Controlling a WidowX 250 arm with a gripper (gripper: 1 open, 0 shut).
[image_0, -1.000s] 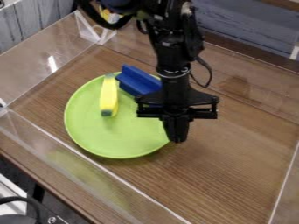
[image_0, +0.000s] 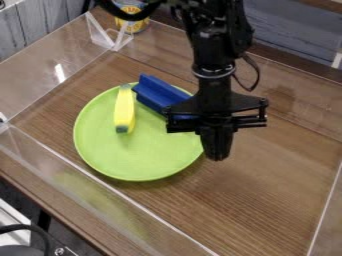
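My black gripper (image_0: 218, 150) hangs over the right edge of a green plate (image_0: 131, 150), its fingertips pointing down, shut, with nothing visible between them. On the plate's left part lies a yellow elongated object (image_0: 124, 108). A blue block (image_0: 154, 92) rests at the back of the plate, partly hidden behind the gripper.
The wooden table (image_0: 247, 210) is clear to the right and front of the plate. Clear low walls edge the left side. A yellow can (image_0: 130, 20) stands at the back, and a dark cable (image_0: 27, 230) shows at the lower left.
My gripper has moved slightly to the right and shifted its angle a little. The plate and the things on it have not visibly moved.
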